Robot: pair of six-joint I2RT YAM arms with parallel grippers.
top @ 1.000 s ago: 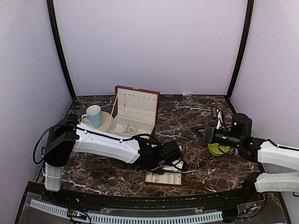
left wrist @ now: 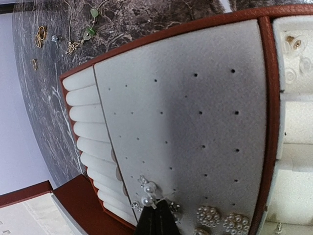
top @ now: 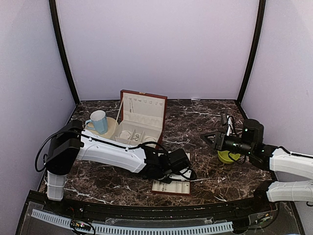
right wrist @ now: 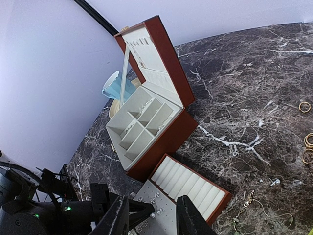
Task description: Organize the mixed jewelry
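Over the jewelry tray [top: 171, 187] my left gripper is shut, its tips against a pearl earring [left wrist: 148, 193] on the pad with rows of small holes. Whether any of that earring is pinched between the tips cannot be told. Pearl cluster earrings [left wrist: 209, 216] rest close by on the same pad. White ring rolls [left wrist: 90, 129] along one side look empty. The lidded jewelry box [right wrist: 164, 142] stands open behind the tray, some pieces in its compartments. My right gripper hangs open and empty above the table's right side.
On the bare marble lie a necklace with green beads [left wrist: 90, 32], gold rings [left wrist: 40, 36] and a small stud [right wrist: 275, 181]. A blue mug [top: 99, 121] stands left of the box. Below the right gripper is a yellow-green bowl [top: 228, 156].
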